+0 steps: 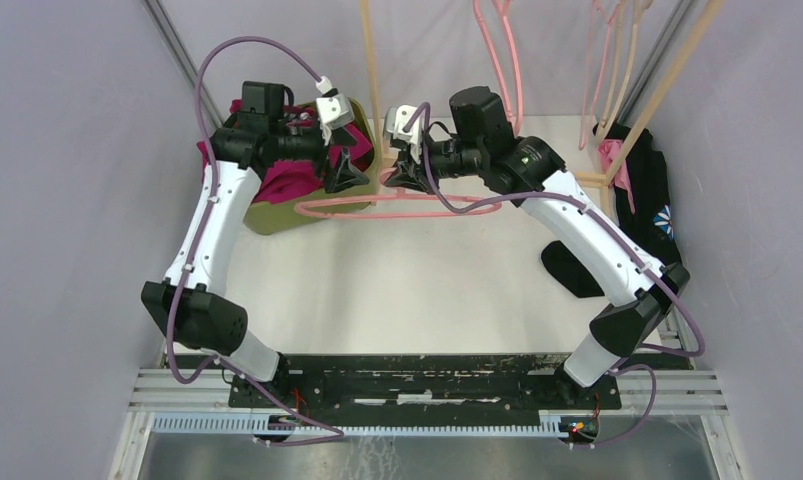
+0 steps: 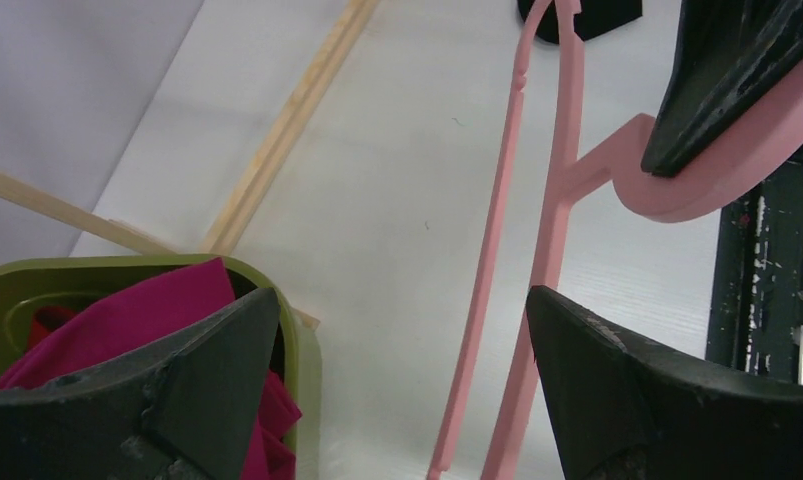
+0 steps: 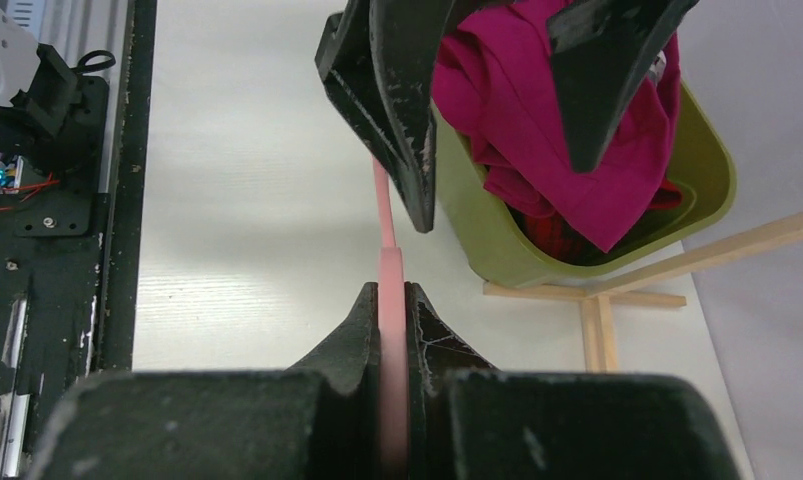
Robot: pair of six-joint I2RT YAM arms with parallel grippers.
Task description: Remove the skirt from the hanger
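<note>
A pink hanger is held by my right gripper, which is shut on it near the hook in the middle of the top view. I see no cloth on the hanger. My left gripper stands open just left of it; in the left wrist view the hanger passes near its right finger, with the right gripper's dark fingertip above. In the right wrist view the hanger runs between the shut fingers, and my left gripper's fingers hang above.
An olive bin with magenta cloth stands at the back left. Wooden racks with more pink hangers are at the back and right. Black cloth lies at the right. The table's front middle is clear.
</note>
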